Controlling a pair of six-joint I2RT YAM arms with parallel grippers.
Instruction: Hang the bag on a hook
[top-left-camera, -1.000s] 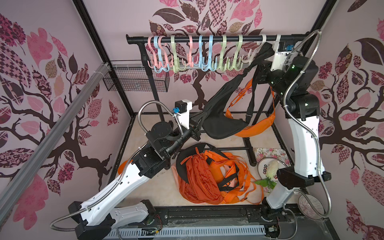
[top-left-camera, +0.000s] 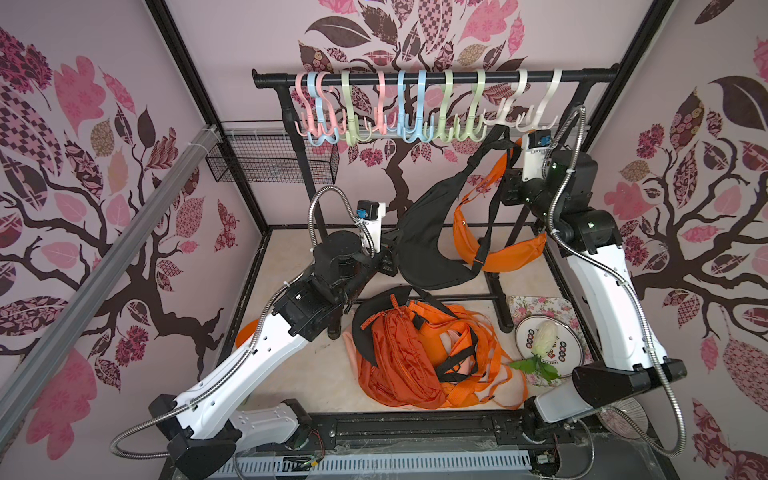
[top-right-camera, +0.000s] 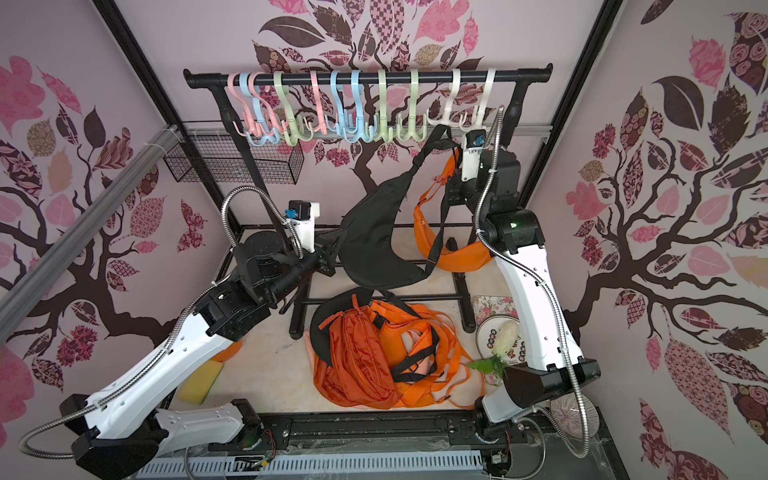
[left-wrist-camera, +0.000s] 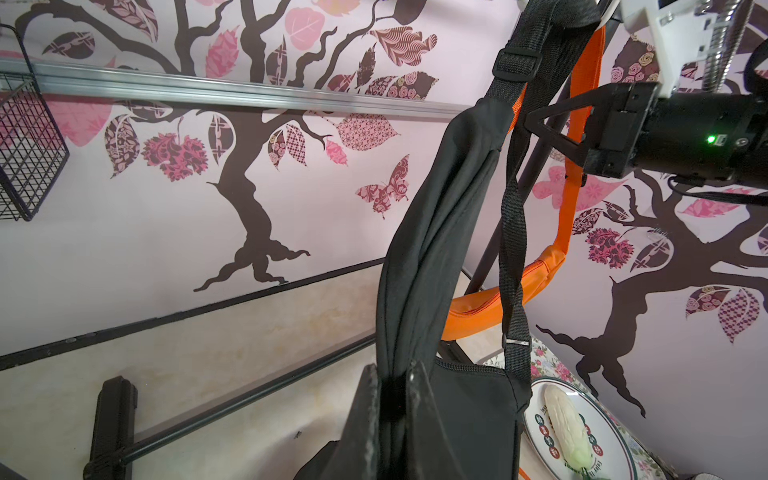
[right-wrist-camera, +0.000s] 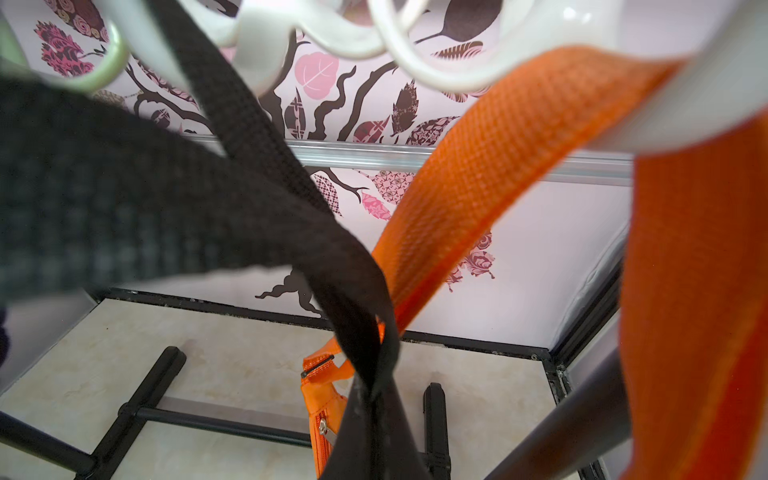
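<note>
The black bag (top-left-camera: 432, 240) hangs stretched between my two grippers below the right end of the rack. My left gripper is shut on the bag's gathered black fabric at its lower left. Up by the white hooks (right-wrist-camera: 448, 64), my right gripper is shut, with the bag's black strap (right-wrist-camera: 344, 264) running down between its fingertips. Two runs of that strap lead up and left toward the hooks; whether it rests on one I cannot tell. An orange bag (top-left-camera: 512, 254) hangs behind, its orange strap (right-wrist-camera: 512, 128) over a white hook.
Pink, blue and green hooks (top-left-camera: 416, 112) line the black rail (top-left-camera: 360, 78) to the left. A heap of orange bags (top-left-camera: 400, 352) lies on the floor below. A plate (top-left-camera: 524, 340) with a cabbage-like item sits at the right; a wire basket (top-left-camera: 272, 158) is behind left.
My right gripper has moved left and slightly down from the rack's right end, drawing the strap with it. My left gripper has shifted slightly left, and the black bag hangs slightly lower.
</note>
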